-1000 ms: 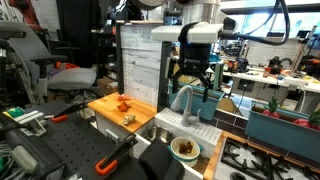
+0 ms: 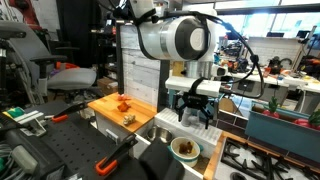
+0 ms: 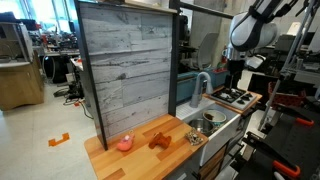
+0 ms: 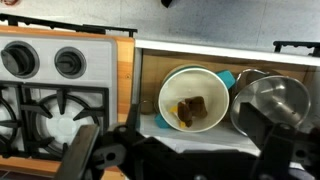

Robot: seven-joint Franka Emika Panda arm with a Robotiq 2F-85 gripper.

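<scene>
My gripper (image 2: 194, 110) hangs over the sink area, with its tips above a round white bowl (image 2: 185, 154). In the wrist view its dark fingers (image 4: 128, 148) stand far apart at the lower edge, so it looks open, and nothing shows held between them. Seen from above, the bowl (image 4: 212, 123) holds small brown pieces (image 4: 196, 106) and sits in the sink basin. A shiny metal pot (image 4: 275, 103) stands close by on the right. In the second exterior view the arm is far off at the right, and its fingers are too small to judge.
Beside the basin lies a stove with black grates (image 4: 70, 118) and knobs (image 4: 70, 62). A curved faucet (image 3: 200, 82) rises behind the sink. Orange-red items (image 2: 123, 103) rest on the wooden counter (image 3: 125, 163). A blue-green ledge (image 2: 285, 130) runs behind the stove.
The arm's white upper part has come lower and a little to the left over the last second. Bowl, pot and counter items have stayed in place.
</scene>
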